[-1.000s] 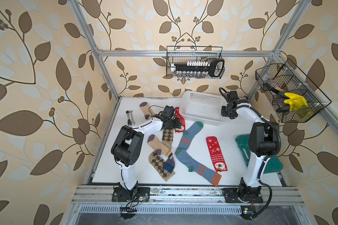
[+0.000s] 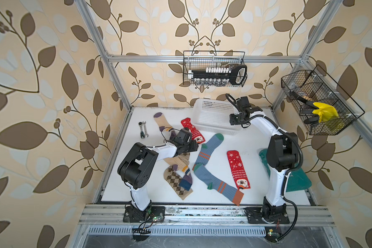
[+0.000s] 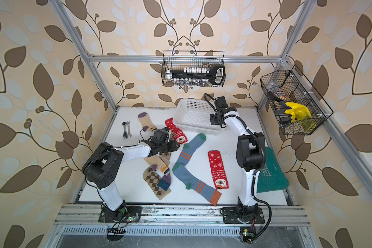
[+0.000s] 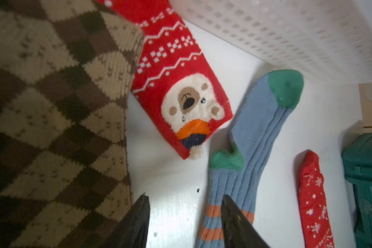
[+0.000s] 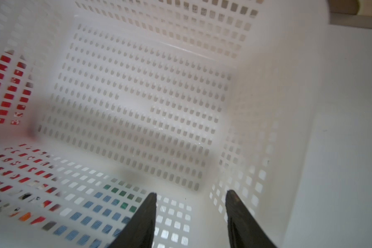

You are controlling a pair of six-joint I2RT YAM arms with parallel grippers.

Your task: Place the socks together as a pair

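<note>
My left gripper point(image 2: 193, 145) is open above an argyle sock point(image 4: 62, 124), beside a red bear sock point(image 4: 169, 62); nothing shows between its fingertips. A second red sock point(image 2: 237, 167) lies front right. Two blue socks with orange stripes, one upper point(image 2: 210, 144) and one lower point(image 2: 219, 181), lie in the middle. Beige purple-heel socks point(image 2: 161, 120) and another argyle sock point(image 2: 175, 186) lie at left, partly overlapping. My right gripper is open over the right end of the white basket, with no sock in it.
The white perforated basket point(image 3: 181, 115) sits at the back. Wrenches point(image 3: 126, 129) lie at left, a teal case point(image 3: 272, 177) at right. Wire baskets hang on the back and right. Bare table shows right of the basket.
My right gripper and the white basket have shifted left. My left gripper has moved toward the front, uncovering more of the upper red sock, which lies further left than a second ago.
</note>
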